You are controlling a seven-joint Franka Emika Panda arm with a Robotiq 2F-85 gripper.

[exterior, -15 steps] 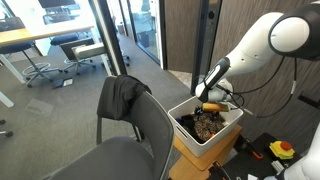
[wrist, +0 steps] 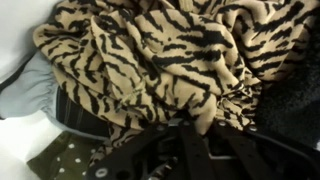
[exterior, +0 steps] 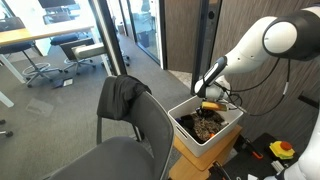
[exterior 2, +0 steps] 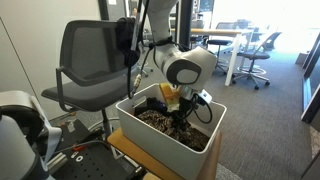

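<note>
A tiger-striped tan and black cloth point(wrist: 150, 60) fills most of the wrist view. My gripper is at the lower edge of that view, with a fold of the striped cloth pinched between its fingers. Around the cloth stands a white bin point(exterior 2: 183, 157), and the arm reaches down into it from above. Seen from exterior view 1, my gripper point(exterior: 209, 107) is low inside the bin, over the dark heap of fabric. The fingertips are mostly hidden there.
Beside the striped cloth lie a dark green dotted cloth point(wrist: 62, 157), a grey-blue cloth point(wrist: 30, 92) and a black fuzzy one point(wrist: 292, 105). The bin rests on a wooden surface point(exterior 2: 137, 151). A dark office chair point(exterior: 125, 150) stands close by.
The arm has shifted only slightly, and the gripper stays low within the bin. The bin and chair have not moved.
</note>
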